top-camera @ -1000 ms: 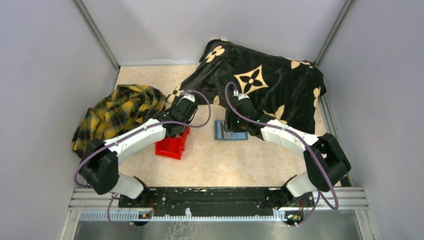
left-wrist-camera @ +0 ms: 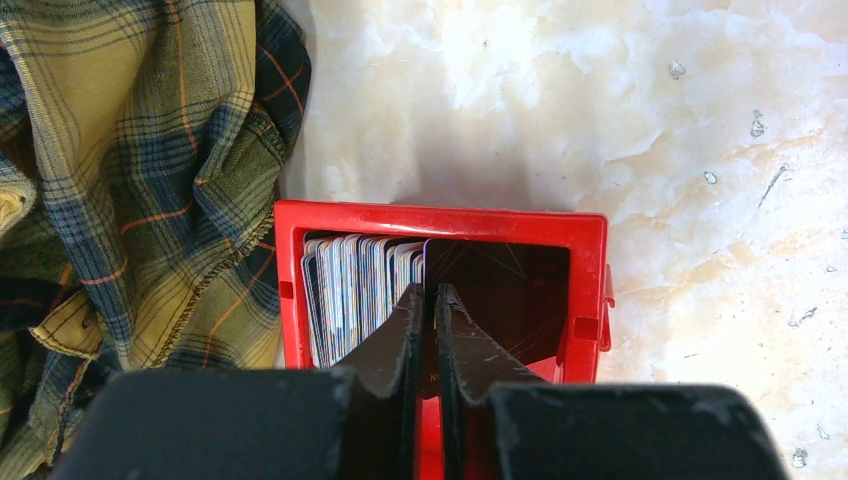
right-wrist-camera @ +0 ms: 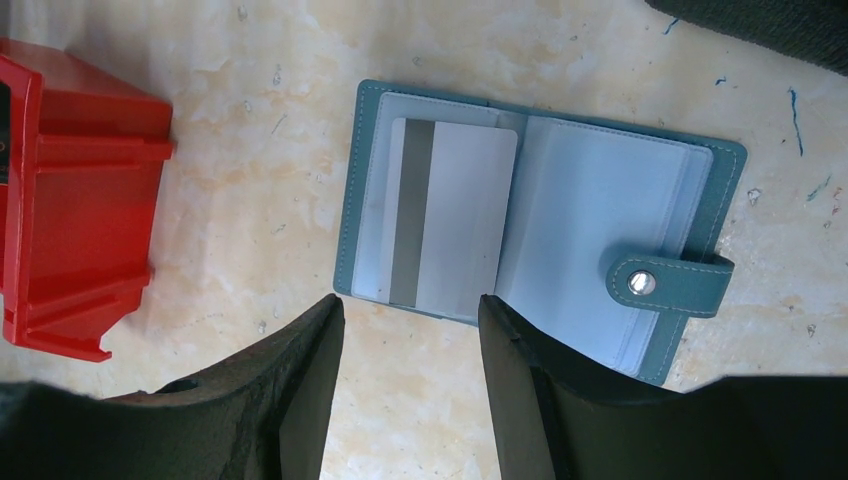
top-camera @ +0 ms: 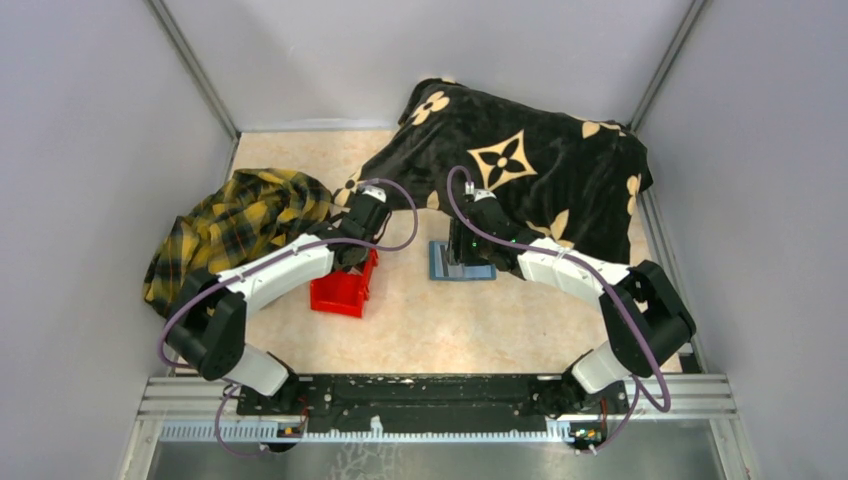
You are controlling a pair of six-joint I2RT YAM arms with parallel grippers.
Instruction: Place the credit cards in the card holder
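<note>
In the left wrist view a red box (left-wrist-camera: 586, 280) holds a row of upright cards (left-wrist-camera: 350, 290) on its left side, a dark card (left-wrist-camera: 500, 290) leaning beside them. My left gripper has its fingertips close together at that dark card's edge; whether they grip it I cannot tell. The blue card holder (right-wrist-camera: 590, 220) lies open, a pale card (right-wrist-camera: 460, 215) with a grey stripe in its left half. My right gripper stands open above the holder's near edge, nothing between its fingers.
A plaid cloth (top-camera: 240, 220) lies left of the box and a black patterned blanket (top-camera: 540, 150) behind the holder. The table (top-camera: 420, 330) is clear at the front.
Both arms have shifted slightly at their elbows since a second ago; my left gripper stays over the red box, my right over the holder.
</note>
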